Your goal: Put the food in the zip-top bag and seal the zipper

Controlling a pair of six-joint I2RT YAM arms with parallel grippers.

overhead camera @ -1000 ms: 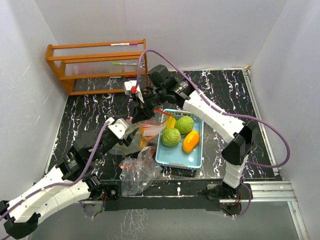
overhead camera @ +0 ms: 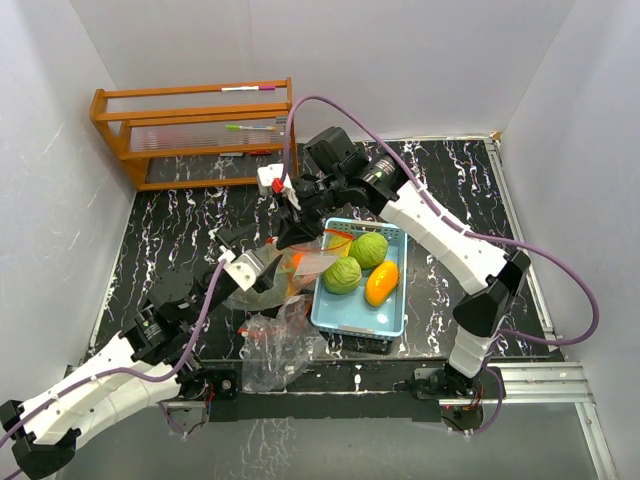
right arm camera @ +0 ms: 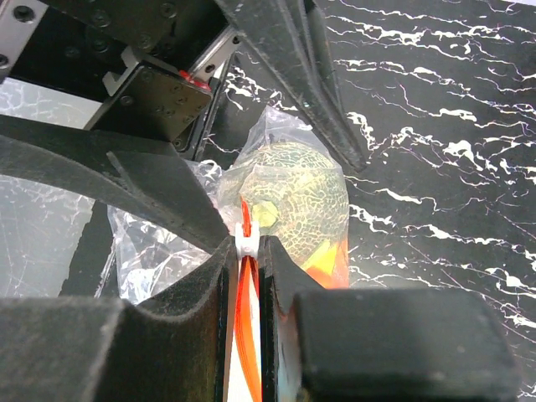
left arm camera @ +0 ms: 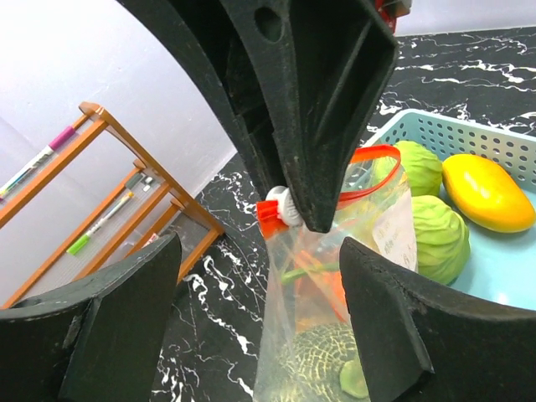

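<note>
The clear zip top bag (left arm camera: pixel 311 310) stands upright with food inside: orange pieces, a green strip and a netted tan item. Its orange zipper (left arm camera: pixel 368 154) is spread into a loop in the left wrist view. At one end of that zipper, the white slider (right arm camera: pixel 247 241) is between the fingertips of my right gripper, shut on it. My left gripper is open, its fingers spread to either side of the bag's zipper end, with the slider a little above them. In the top view, the arms partly cover the bag.
A blue basket (overhead camera: pixel 362 327) beside the bag holds two green cabbages (overhead camera: pixel 342 275) and yellow-orange produce (overhead camera: pixel 382 284). Loose clear plastic (overhead camera: pixel 275 350) lies in front. A wooden rack (overhead camera: pixel 200 183) with pens stands at the back left.
In the top view, my right gripper has shifted slightly right with the zipper end. My left gripper came a little to the right.
</note>
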